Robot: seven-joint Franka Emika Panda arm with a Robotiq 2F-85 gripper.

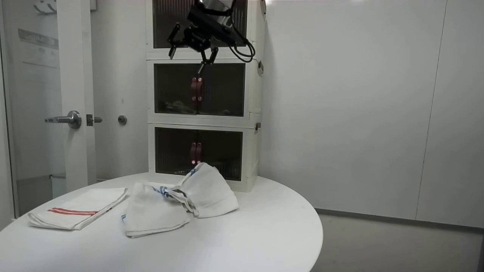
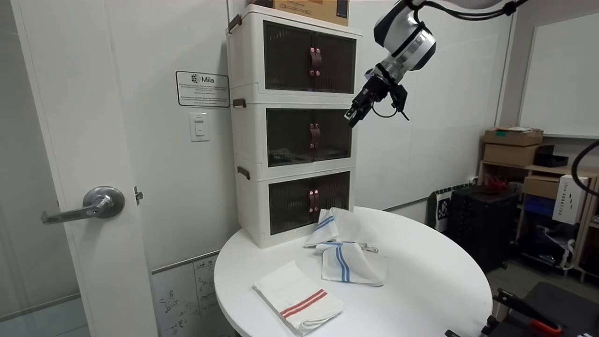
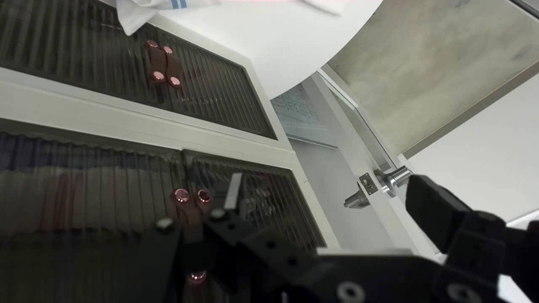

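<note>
My gripper [image 1: 186,61] hangs high above the table with its fingers spread apart and nothing between them. It is in front of the stacked white cabinet [image 2: 251,135], near the height where the top and middle units meet. In the wrist view one finger [image 3: 233,192] overlaps the middle unit's dark ribbed doors beside their brown strap handles [image 3: 189,204]; whether it touches them I cannot tell. All the cabinet doors look closed. On the table lie a flat folded cloth with red stripes [image 2: 297,297] and crumpled white cloths with blue stripes [image 2: 351,261].
The round white table [image 1: 263,235] is bare on its right side. Crumpled cloth rests close against the bottom unit's doors [image 1: 222,154]. A room door with a metal handle [image 1: 72,119] stands at the left. A cardboard box [image 2: 314,10] sits on top of the cabinet.
</note>
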